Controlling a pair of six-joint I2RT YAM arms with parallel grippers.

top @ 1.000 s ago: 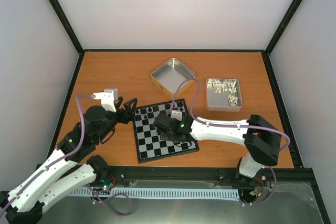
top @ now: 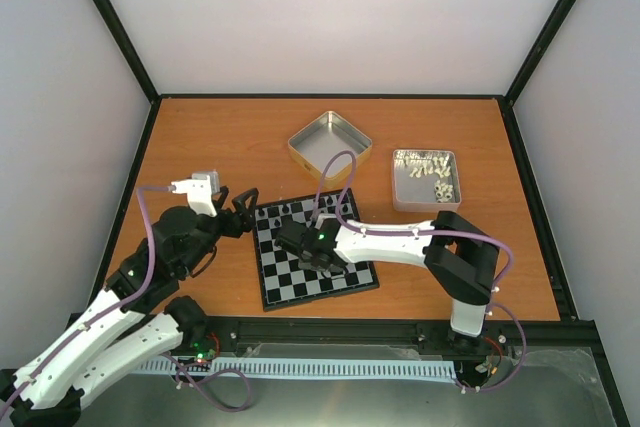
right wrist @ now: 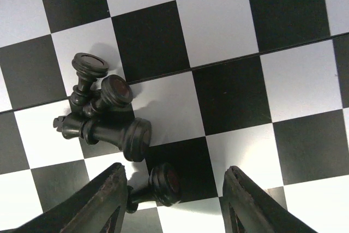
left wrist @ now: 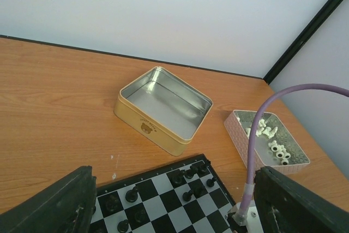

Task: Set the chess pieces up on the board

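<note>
The chessboard [top: 300, 289] lies in the middle of the table, with black pieces upright on its far part. My right gripper is open low over the board, around a lying black piece [right wrist: 166, 184]; contact cannot be told. Beside it lie a larger black piece [right wrist: 117, 132] and two smaller ones [right wrist: 114, 88]. My left gripper [top: 243, 205] is open at the board's left, raised, nothing between its fingers. White pieces [left wrist: 278, 151] are in a pink container [left wrist: 242, 140] at the back right.
An empty tan tin [left wrist: 147, 131] stands behind the board. The table's left back is clear. Dark frame edges and walls bound the table.
The right arm has moved leftward over the board, its elbow shifting toward the left. The left arm has moved slightly left.
</note>
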